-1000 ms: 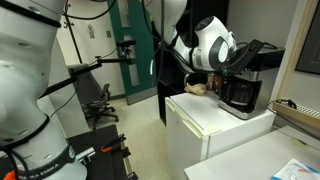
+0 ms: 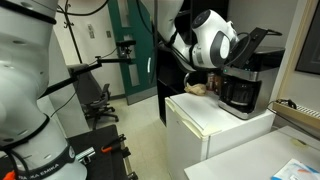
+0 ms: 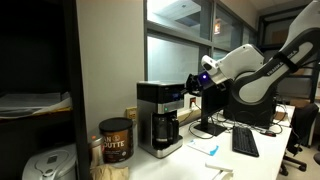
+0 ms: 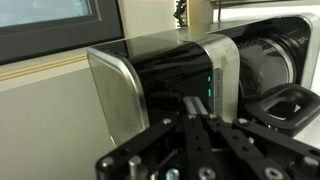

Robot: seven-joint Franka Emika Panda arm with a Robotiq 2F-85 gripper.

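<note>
A black and silver coffee maker (image 3: 160,115) stands on the white counter, its glass carafe (image 3: 165,130) in place in the lower part. In the wrist view the machine lies sideways: its black top section (image 4: 175,80), silver front strip (image 4: 222,75) with small green lights, and carafe handle (image 4: 288,106) all show. My gripper is shut, and nothing shows between its fingers. Its tips are close in front of the machine's upper front, near the lights; whether they touch it I cannot tell. From the side, the gripper (image 3: 194,85) is level with the machine's upper part.
A brown canister (image 3: 116,140) stands beside the coffee maker, with a silver appliance (image 3: 50,163) farther along. On the other side are a keyboard (image 3: 243,140) and a monitor (image 3: 213,107). The white table (image 2: 235,160) in front is largely clear.
The arm's wrist sits slightly higher than about a second ago. The coffee maker and the other objects have not visibly moved.
</note>
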